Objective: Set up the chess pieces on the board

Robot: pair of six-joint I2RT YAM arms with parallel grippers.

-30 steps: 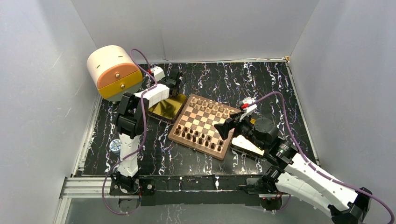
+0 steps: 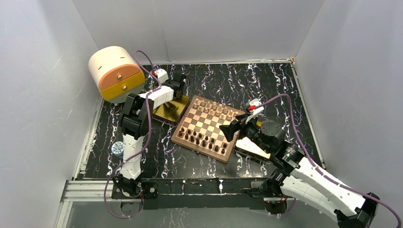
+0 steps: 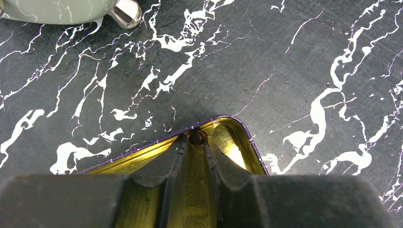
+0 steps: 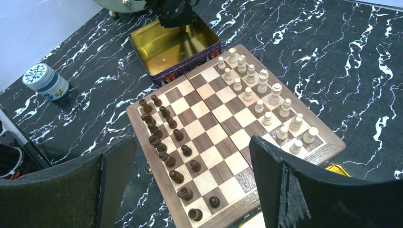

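The wooden chessboard (image 4: 219, 154) carries light pieces (image 4: 262, 81) in two rows on one side and dark pieces (image 4: 164, 158) in two rows opposite. One square in the dark front row stands empty, between a pawn (image 4: 195, 165) and the end pawn (image 4: 214, 202). A small dark piece (image 3: 197, 138) lies in the corner of the gold tin (image 3: 222, 128). My left gripper reaches into this tin, its fingertips a narrow gap apart on either side of the piece; whether they grip it cannot be told. Above the board, my right gripper is open and empty.
A rounded drawer box (image 2: 117, 74) stands behind the tin at the back left. A blue-and-white jar (image 4: 46, 82) is on the left. Beside the board's right edge lies a second tin or lid (image 2: 252, 148). The back right tabletop is clear.
My left arm has shifted very slightly to the right over the tin. The right arm has barely moved, and the pieces on the board stay where they were.
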